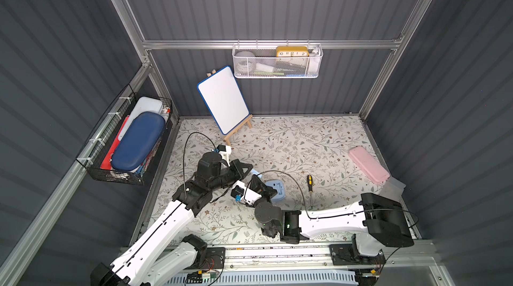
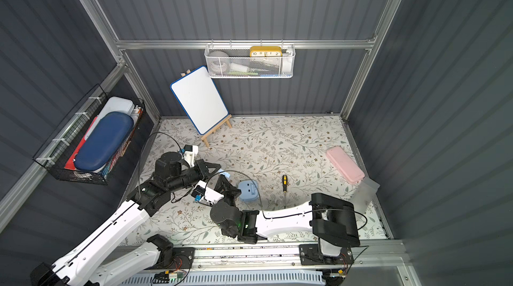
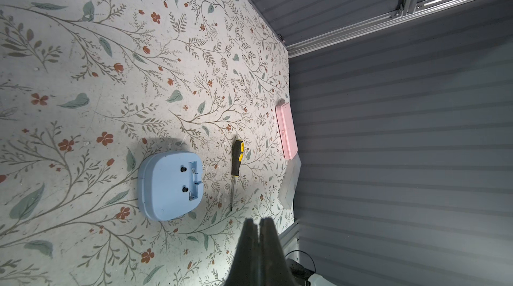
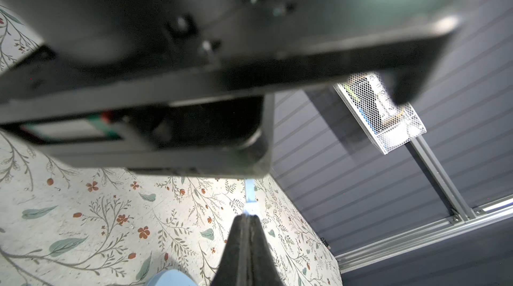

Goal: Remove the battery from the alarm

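The light blue alarm (image 3: 171,184) lies on the patterned table in the left wrist view. Its uncovered compartment (image 3: 195,181) sits on the right side, by two black knobs; I see no battery there. My left gripper is shut, with nothing showing between its fingertips. Also shut is my right gripper, close beside the left arm. A small light blue and white piece (image 4: 250,192) appears just beyond the right fingertips; I cannot tell whether it touches a gripper. From above, that piece (image 1: 256,172) shows by the left gripper's tip, and the right gripper partly covers the alarm.
A black and yellow screwdriver (image 1: 310,181) lies right of the alarm. Farther right is a pink case (image 1: 368,164). A whiteboard (image 1: 223,99) stands at the back left. The two wrists are very close together. The table's back middle is clear.
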